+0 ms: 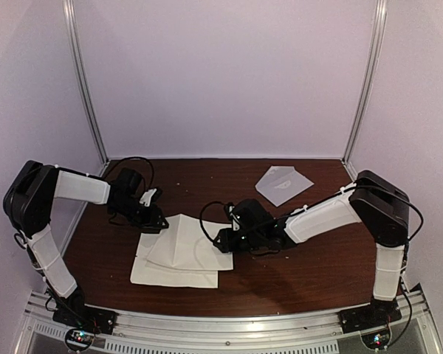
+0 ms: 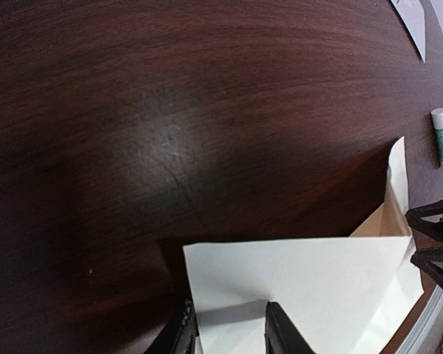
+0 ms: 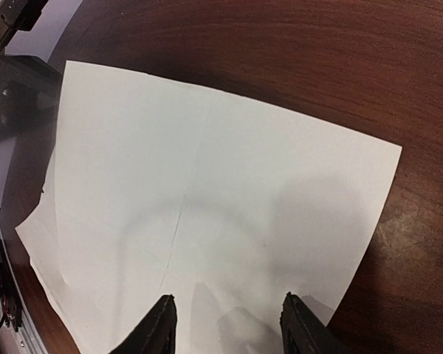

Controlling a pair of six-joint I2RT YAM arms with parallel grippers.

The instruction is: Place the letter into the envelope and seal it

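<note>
Two white paper sheets (image 1: pixel 184 251) lie stacked at the front middle-left of the table, the upper one lifted and bent at its left part; in the left wrist view the paper (image 2: pixel 295 273) rises with a fold. My left gripper (image 1: pixel 159 223) is at the paper's upper left corner, its fingertips (image 2: pixel 273 317) apart over the edge. My right gripper (image 1: pixel 223 243) is at the upper sheet's right side; in the right wrist view its fingers (image 3: pixel 155 332) lie over the paper, and what is between them is unclear. A white envelope-like piece (image 1: pixel 283 184) lies at the back right.
A glue stick (image 2: pixel 441 139) shows in the left wrist view. The dark wooden table (image 1: pixel 118 273) is otherwise bare around the papers, bounded by walls at back and sides and a metal rail in front.
</note>
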